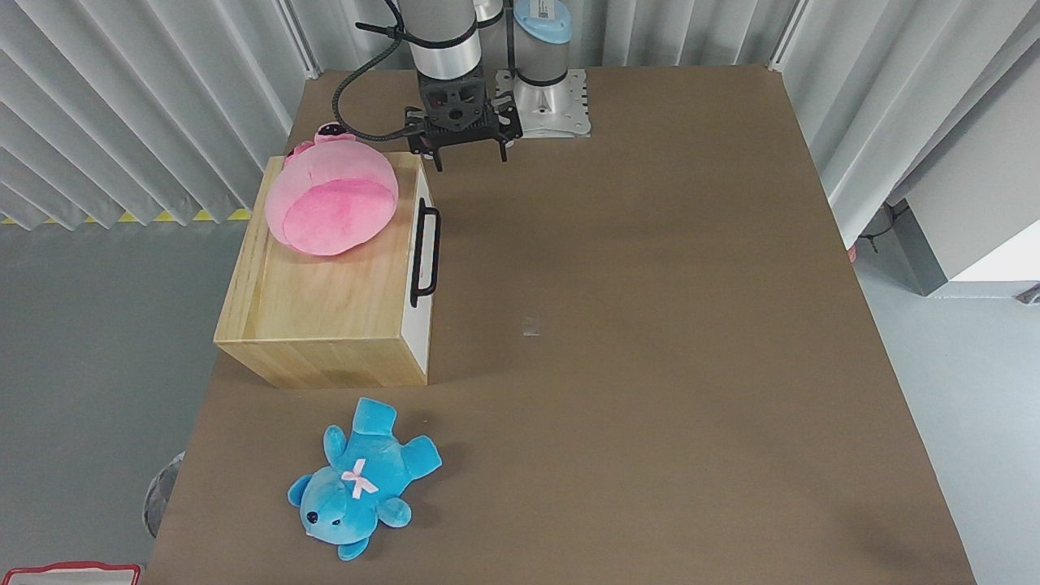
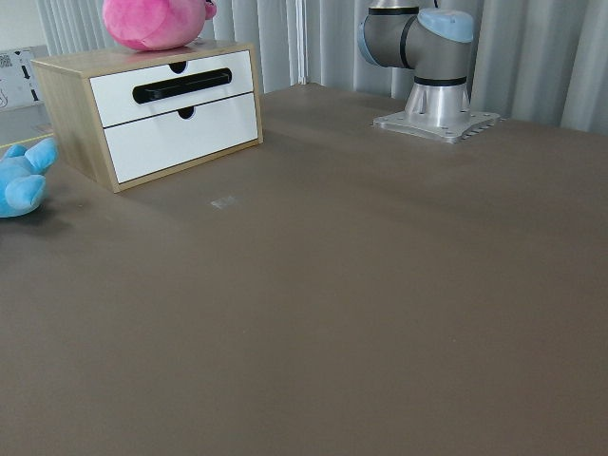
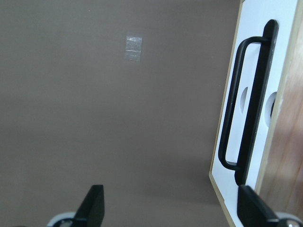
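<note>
My gripper [image 1: 470,156] hangs above the table at the back end of a small wooden cabinet [image 1: 312,302]. Its two fingers stand apart, empty, at the bottom of the wrist view [image 3: 170,208]. The cabinet has two white drawers, both closed, with a black bar handle [image 2: 180,87] on the upper one; in the wrist view this handle [image 3: 253,104] lies to the right of centre. A pink round plush [image 1: 331,200] sits on the cabinet top. A light blue plush bear [image 1: 356,492] lies face up on the table in front of the cabinet.
The brown table [image 1: 682,341] is clear to the right of the cabinet, apart from a small translucent patch [image 3: 133,48]. The robot's base plate [image 2: 399,123] stands at the back. Pleated curtains line the back and sides.
</note>
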